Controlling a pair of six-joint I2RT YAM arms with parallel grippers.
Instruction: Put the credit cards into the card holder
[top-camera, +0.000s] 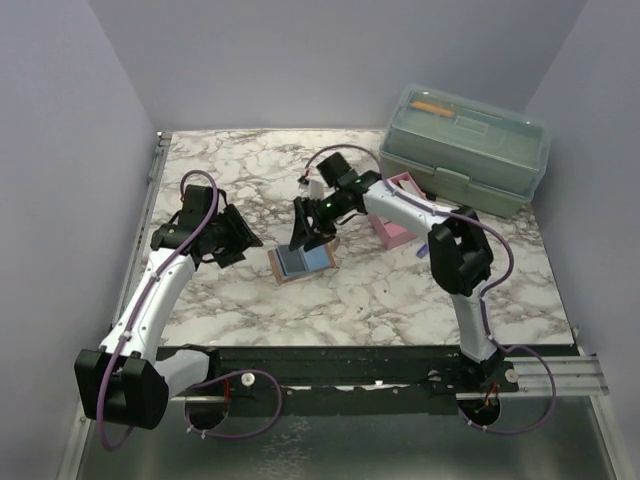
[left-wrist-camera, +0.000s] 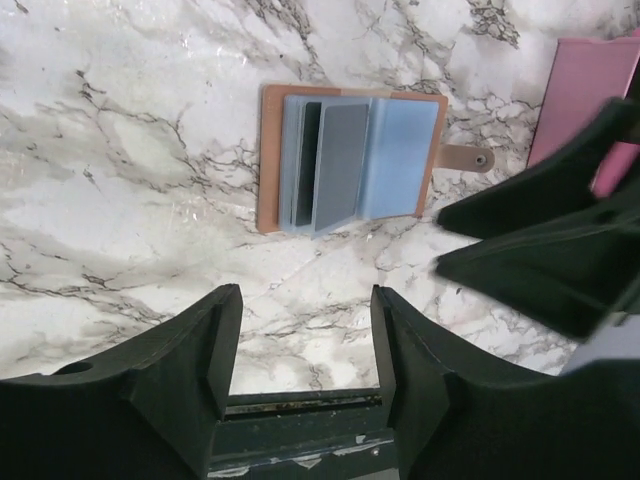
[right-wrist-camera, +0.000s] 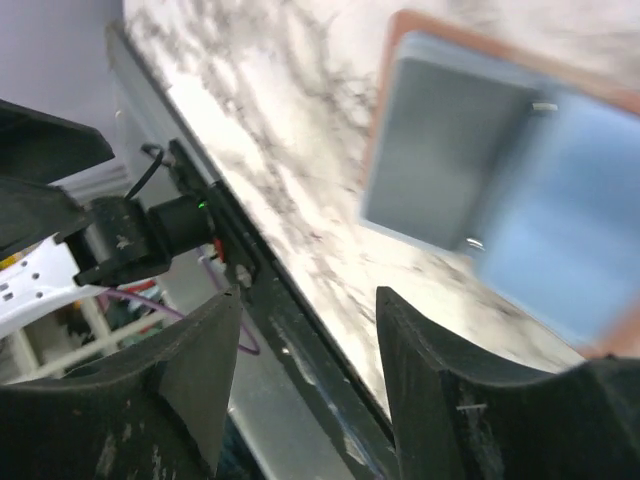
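Observation:
Lying spread on the marble table is the brown card holder (top-camera: 276, 268) (left-wrist-camera: 270, 165), with grey-blue sleeves (left-wrist-camera: 342, 165) on its left part and a pale blue sleeve (left-wrist-camera: 405, 155) on its right. One sleeve leaf stands slightly raised, leaving a dark gap. Whether a card is inside cannot be told. To the left of the holder, my left gripper is open and empty. My right gripper, also open with nothing between its fingers, hovers over the holder and hides part of it from above. In the right wrist view, the holder is blurred. No loose card shows clearly.
A pink box (top-camera: 392, 233) with white contents sits right of the holder, partly under my right arm. Behind it stands a large green-lidded bin (top-camera: 465, 140). A small blue item (top-camera: 423, 250) lies right of the box. The table's front and left are clear.

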